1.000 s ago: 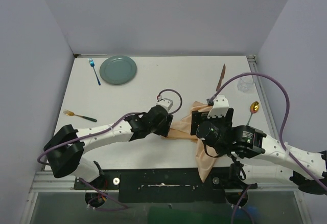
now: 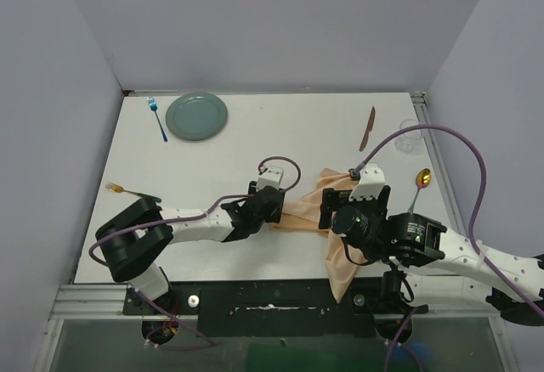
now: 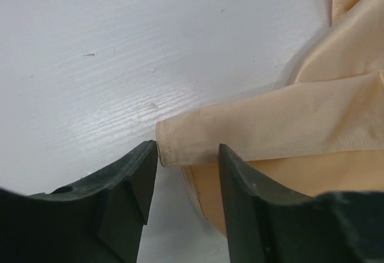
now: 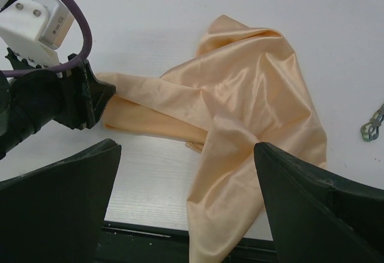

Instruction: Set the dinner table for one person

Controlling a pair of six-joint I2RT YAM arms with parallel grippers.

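Observation:
A crumpled peach napkin (image 4: 240, 89) lies at the front right of the table, one folded strip reaching left. At that strip's left corner, the left gripper is part open, its fingers on either side of the cloth end; no firm hold shows. The right gripper hangs open above the napkin with nothing between its fingers. At the back left is a green plate (image 2: 196, 116), with a blue fork (image 2: 158, 119) beside it. A gold fork (image 2: 127, 191) lies at far left, partly covered by the left arm. On the right are a brown knife (image 2: 367, 129) and a gold spoon (image 2: 421, 187).
A clear glass (image 2: 410, 137) stands near the right edge, close to the knife. The centre and back middle of the white table (image 2: 280, 134) are bare. Both arms reach in low from the front.
The left gripper has shifted slightly at the napkin's left end, and its arm now covers the gold fork's handle. The right arm moved slightly right. The napkin looks unchanged.

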